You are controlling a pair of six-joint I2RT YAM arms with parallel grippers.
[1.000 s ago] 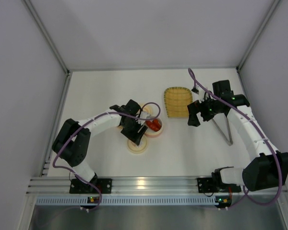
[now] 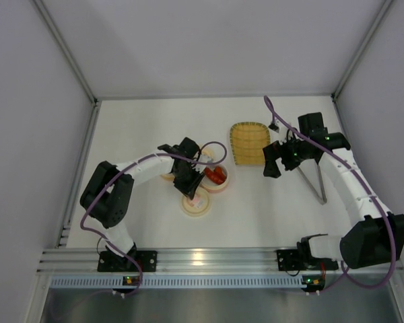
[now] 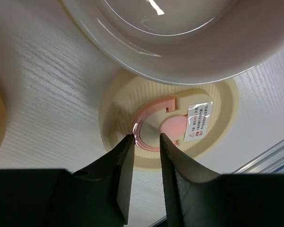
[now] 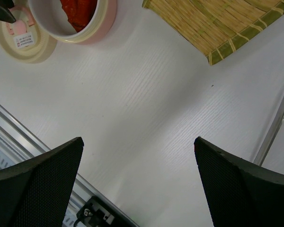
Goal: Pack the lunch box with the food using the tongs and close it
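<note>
The round cream lid (image 2: pixel 196 208) lies flat on the table, its pink curved handle (image 3: pixel 144 113) and pink button facing up. Over it is my left gripper, fingertips apart; the handle's curved side shows between them, one tip at its outer edge and the other inside the loop. Whether they touch it I cannot tell. Beside the lid stands the pink lunch box bowl (image 4: pixel 110 21) holding red food (image 4: pixel 79 13). To the right, above bare table, my right gripper is wide open and empty.
A woven green-yellow mat (image 2: pixel 250 142) lies right of the bowl. Thin metal cutlery (image 4: pixel 276 124) rests at the far right, partly under the right arm. Other cream round pieces (image 2: pixel 207 153) sit behind the left gripper. The front middle of the table is clear.
The lid has slid slightly to the right, and my left gripper has shifted a little the same way. The right arm, bowl and mat have stayed put.
</note>
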